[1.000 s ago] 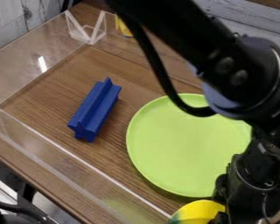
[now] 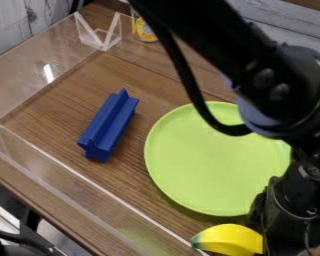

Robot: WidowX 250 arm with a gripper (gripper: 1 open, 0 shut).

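Note:
A yellow banana-like object (image 2: 227,239) with a green tip lies at the bottom edge, below the green plate (image 2: 203,170). My gripper (image 2: 267,232) is at the bottom right beside the yellow object, mostly dark and partly cut off; its fingertips are hard to make out, so its opening cannot be seen clearly. A blue bar-shaped object (image 2: 107,126) lies on the wooden table left of the plate.
Clear acrylic walls (image 2: 23,80) edge the table at the left and front. A yellow item (image 2: 144,30) stands at the back, partly hidden by my arm. The wood around the blue bar is clear.
My lower arm has shifted slightly at the right, near the yellow object, which shows a little differently at the bottom edge. The blue bar is unchanged, but the plate has shifted slightly toward the back.

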